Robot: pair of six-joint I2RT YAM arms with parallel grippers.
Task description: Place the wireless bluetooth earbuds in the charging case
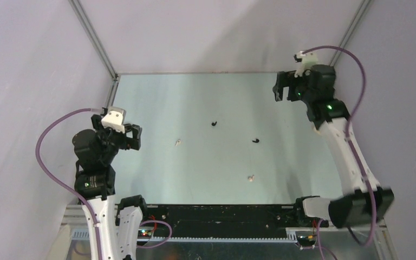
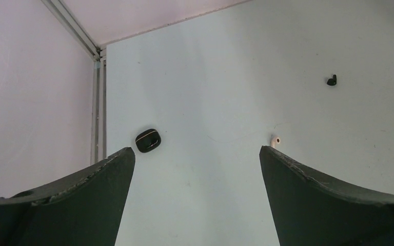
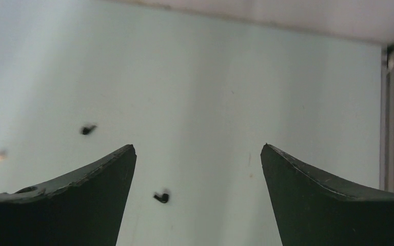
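Note:
Two black earbuds (image 1: 214, 123) and two white earbuds (image 1: 177, 142) lie loose on the pale table. A black charging case (image 2: 148, 140) rests at the table's left, visible between my left gripper's fingers in the left wrist view but hidden by that gripper in the top view. My left gripper (image 1: 128, 138) is open above the table's left side. My right gripper (image 1: 281, 88) stands open over the back right, nothing between its fingers. The blurred right wrist view shows both black earbuds (image 3: 162, 198) below it.
A light object (image 1: 316, 127) at the right is mostly hidden by the right arm. Pink-white walls and metal rails (image 1: 92, 38) border the table (image 1: 195, 97) at back and sides. The middle is largely clear.

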